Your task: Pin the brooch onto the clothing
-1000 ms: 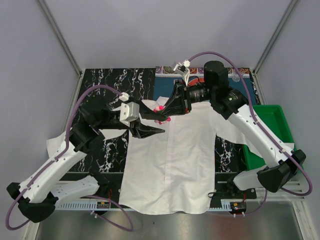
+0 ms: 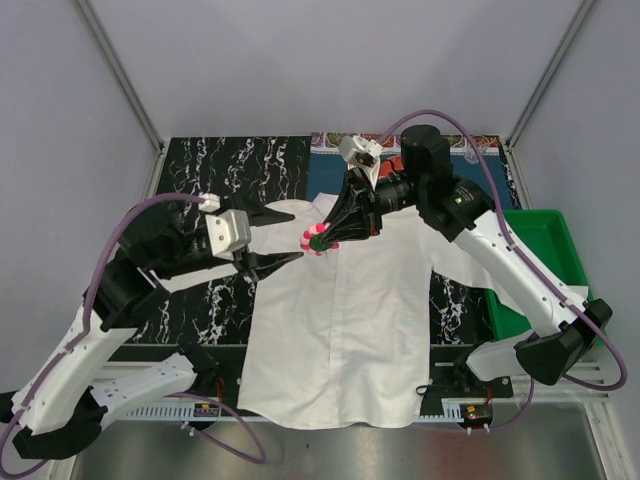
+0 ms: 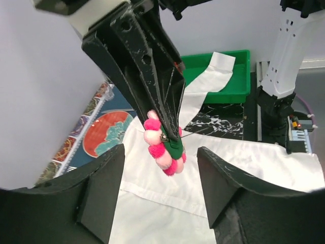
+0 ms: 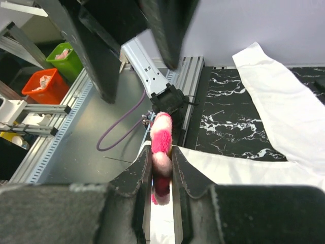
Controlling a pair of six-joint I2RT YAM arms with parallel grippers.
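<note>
The brooch [image 2: 321,238], a ring of pink and white pompoms with a green centre and a thin metal pin, is held in the air above the white clothing [image 2: 335,350] by my right gripper [image 2: 337,226], shut on it. The pin sticks out sideways in the left wrist view [image 3: 193,131]. My left gripper [image 2: 292,236] stands open to the left of the brooch, nothing between its fingers. In the right wrist view the brooch [image 4: 161,137] sits upright between the fingertips. The clothing lies spread with its sleeves out to both sides.
A green tray [image 2: 540,240] stands at the right, with a sleeve reaching into it. A blue mat with a red round item [image 3: 101,129] lies at the back. The black marble table [image 2: 190,160] shows around the clothing. The side walls are close.
My left gripper has drawn back to the left, away from the brooch. The right gripper and brooch have shifted slightly down and left in the top view.
</note>
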